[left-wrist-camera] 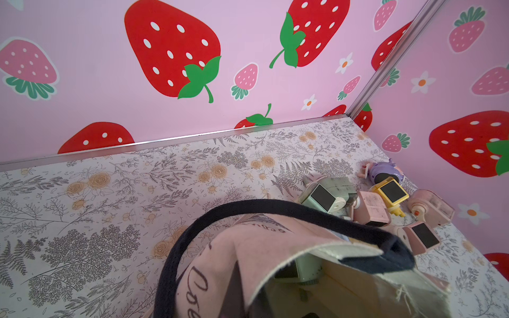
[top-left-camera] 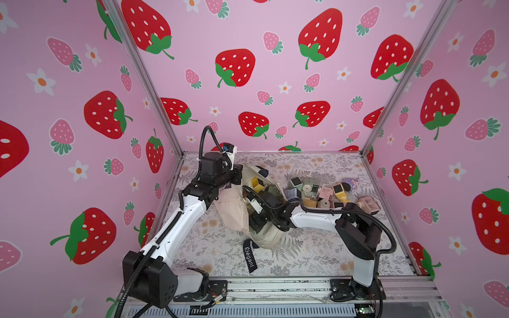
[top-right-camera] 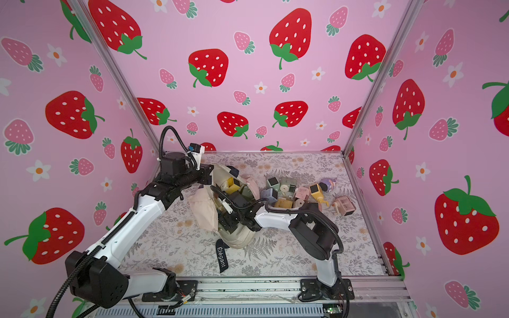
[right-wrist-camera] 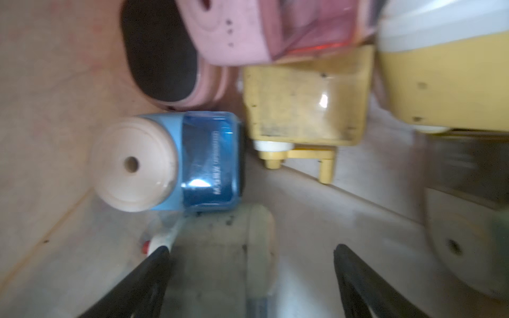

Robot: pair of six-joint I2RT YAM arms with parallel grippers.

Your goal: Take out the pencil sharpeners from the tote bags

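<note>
A cream tote bag [top-left-camera: 230, 212] lies open on its side at the table's middle, its strap [left-wrist-camera: 212, 209] looping at the top. My left gripper [top-left-camera: 234, 175] is shut at the bag's raised edge; its fingers are hidden in the left wrist view. My right gripper is open inside the bag, over a pale sharpener [right-wrist-camera: 217, 249]. Around it lie a blue sharpener [right-wrist-camera: 206, 159], a yellow one [right-wrist-camera: 307, 106], a pink one [right-wrist-camera: 233, 26] and several others.
Several sharpeners, among them a pink one [top-left-camera: 368, 204] and a yellow one [top-left-camera: 339, 190], lie loose right of the bag. The back and front table [top-left-camera: 328, 249] have free room. Patterned walls enclose the space.
</note>
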